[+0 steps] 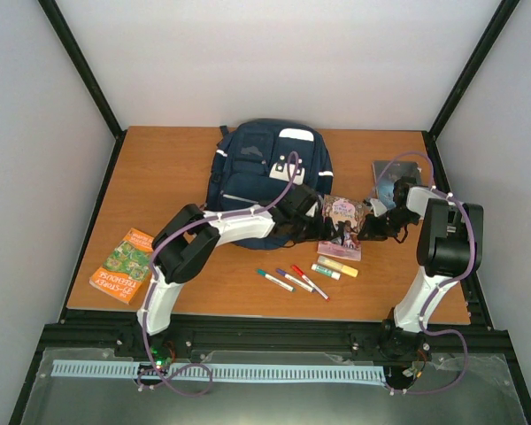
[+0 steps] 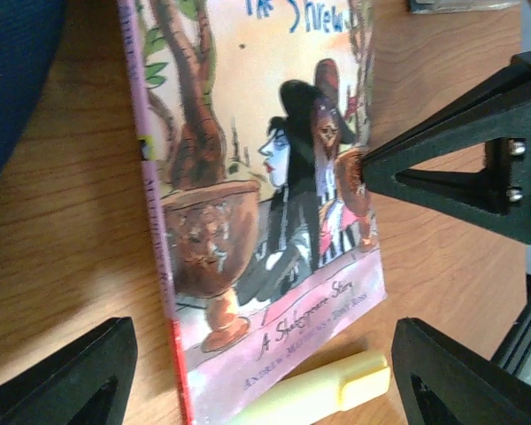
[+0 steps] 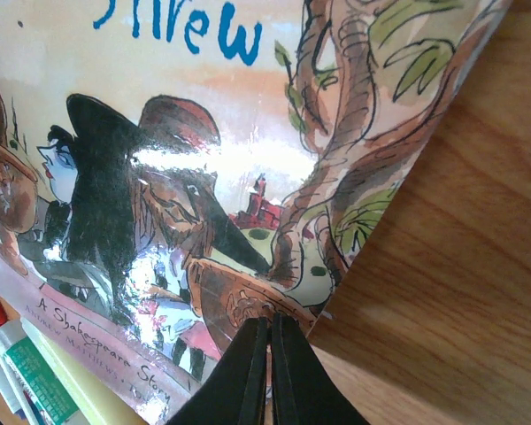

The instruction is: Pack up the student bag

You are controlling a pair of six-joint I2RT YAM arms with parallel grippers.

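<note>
The navy backpack lies at the back middle. Beside it is the Shrew picture book, also filling much of the right wrist view. My left gripper hangs over the book's left side, fingers apart with nothing visibly between them. My right gripper is shut at the book's edge, fingertips together; whether they pinch anything is not clear. An orange storybook lies at the left.
Several markers and glue sticks lie in front of the book. A grey item lies at the back right. The table's middle left is clear.
</note>
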